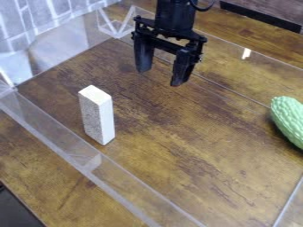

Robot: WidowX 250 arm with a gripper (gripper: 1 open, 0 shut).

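Observation:
The black gripper (162,66) hangs over the back middle of the wooden surface, open, its two fingers apart with nothing between them. An upright white block (96,113) with a speckled side stands at the left, below and left of the gripper. A green bumpy object (288,120), like a vegetable, lies at the right edge, partly out of view.
Clear plastic walls (73,157) border the wooden work area (178,160). A whitish patterned cloth or covering (42,27) is at the back left. The middle and front of the surface are clear.

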